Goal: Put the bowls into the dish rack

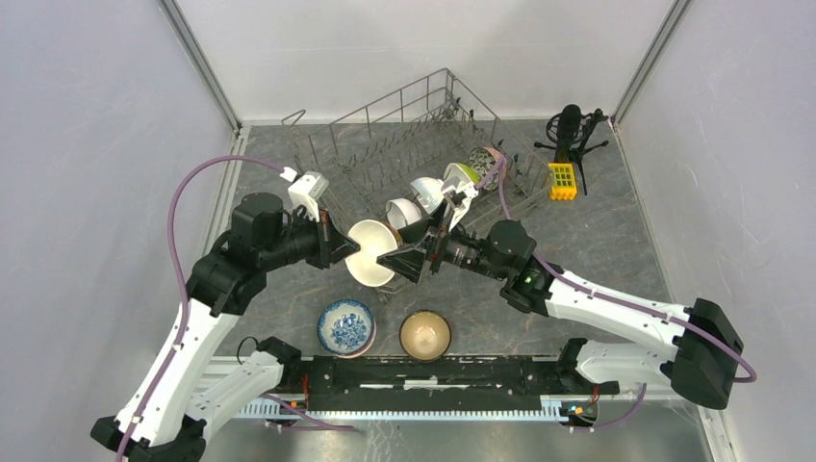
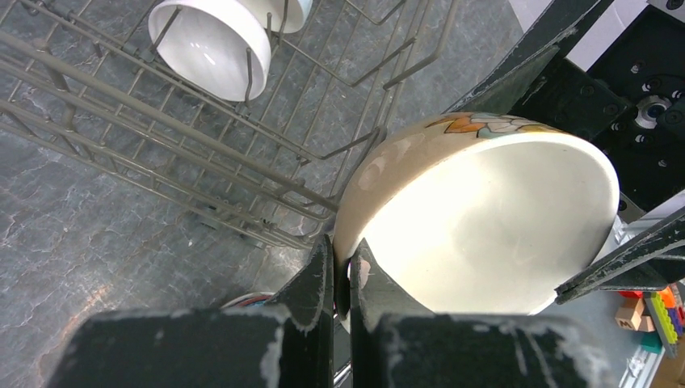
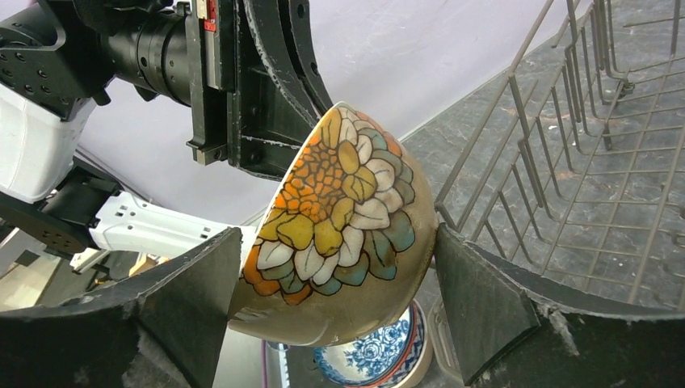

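Observation:
A cream bowl with painted flowers [image 1: 368,258] [image 2: 476,226] [image 3: 339,218] is held in the air over the front of the dish rack [image 1: 370,164] [image 3: 590,174]. My left gripper [image 1: 348,248] is shut on its rim. My right gripper [image 1: 399,255] is part open around the bowl's other side, its fingers at either flank; whether they press on it is unclear. White bowls [image 1: 425,192] [image 2: 210,48] and other bowls stand in the rack.
A stacked blue-white bowl [image 1: 344,327] and a tan bowl [image 1: 424,337] lie on the front counter. A yellow caddy [image 1: 563,181] and a black stand [image 1: 568,130] are at the back right. Walls close in both sides.

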